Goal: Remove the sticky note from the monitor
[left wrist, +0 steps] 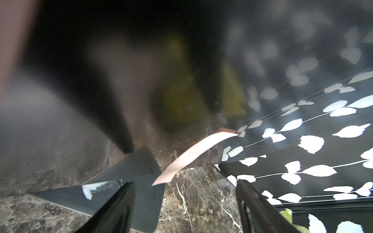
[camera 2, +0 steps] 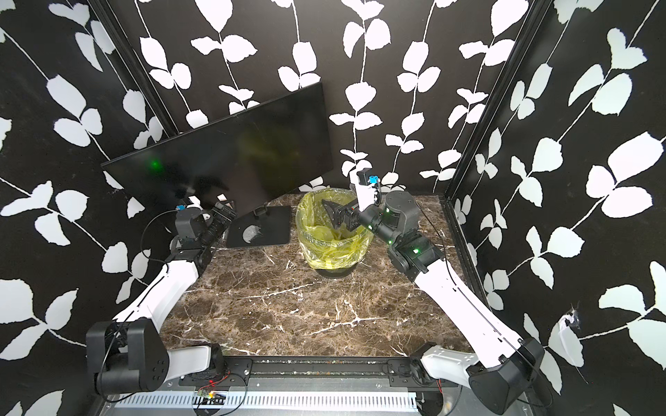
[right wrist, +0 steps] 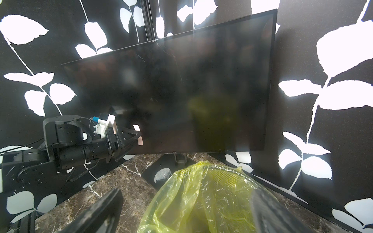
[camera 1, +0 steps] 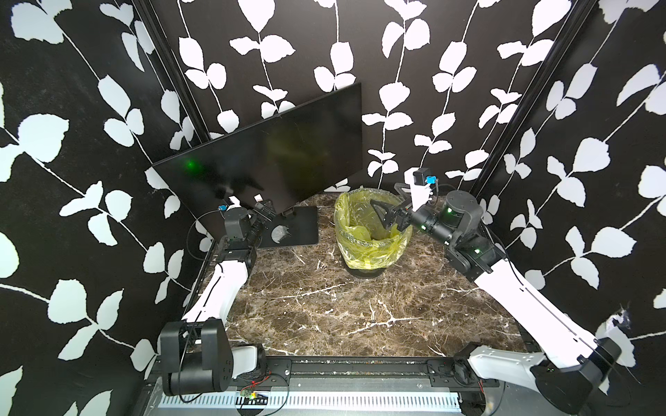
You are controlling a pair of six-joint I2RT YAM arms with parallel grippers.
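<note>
The black monitor stands tilted across the back left. A pale pink sticky note is stuck low on its screen, curling outward; in the right wrist view, the note is just beside my left gripper. My left gripper is at the screen, its fingers apart below and around the note's lower end, open. My right gripper hangs over the lined bin, its fingers apart with nothing seen between them.
The bin with yellow liner stands right of the monitor's base. Patterned walls enclose the sides and back. The marble table is clear in front.
</note>
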